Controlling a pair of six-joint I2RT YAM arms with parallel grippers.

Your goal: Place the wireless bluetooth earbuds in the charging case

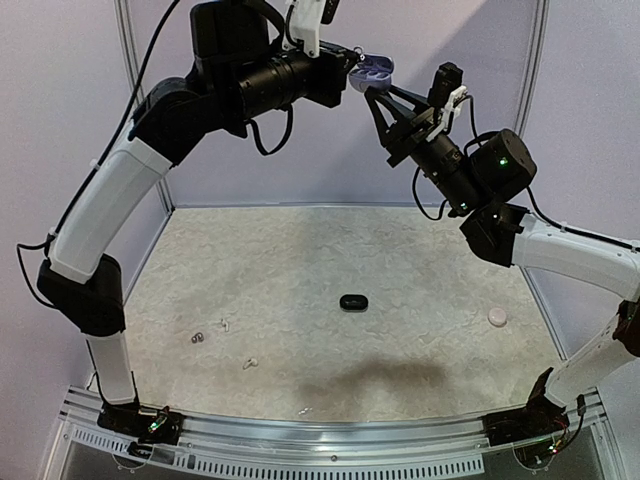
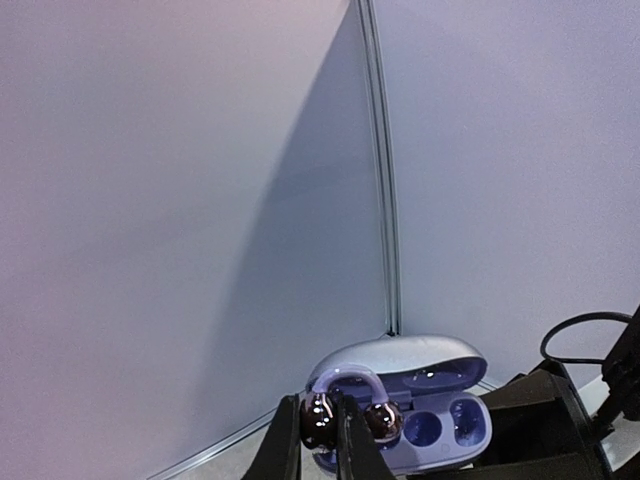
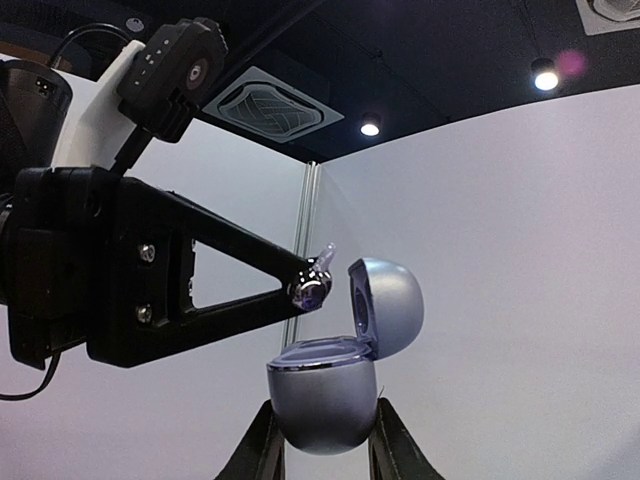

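My left gripper is shut on a shiny silver earbud (image 2: 318,420) with a pale lavender loop, held just in front of the open lavender charging case (image 2: 450,440). The case (image 1: 371,75) is high up near the top middle, its lid raised and round wells showing; part is hidden behind the earbud in the left wrist view. In the right wrist view my right gripper holds the case's bottom between its fingertips, and the earbud (image 3: 310,290) in the left fingertips is beside the lid.
On the worktop (image 1: 280,260) below lie a black case (image 1: 353,302), a pink round case (image 1: 497,316) and several small earbuds (image 1: 197,338) toward the left and front. The middle rear of the worktop is clear.
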